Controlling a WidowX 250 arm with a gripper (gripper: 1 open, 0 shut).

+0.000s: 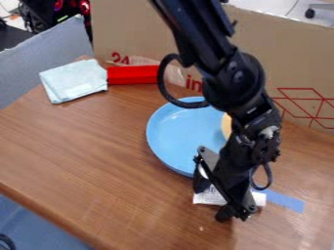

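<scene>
The black arm reaches down from the top to the front right, where its gripper [213, 186] is low over a white item [210, 196] on the wooden table, just in front of a blue plate [178, 135]. The fingers surround part of the white item; whether they grip it cannot be told. A blue strip [287, 202] lies to the right of the white item. A pale yellow round object is partly hidden behind the arm on the plate.
A folded light cloth [72, 81] and a red object [132, 74] lie at the back left, before a cardboard box [294, 73]. The left and front of the table [92, 166] are otherwise clear. A grey-blue edge borders the left.
</scene>
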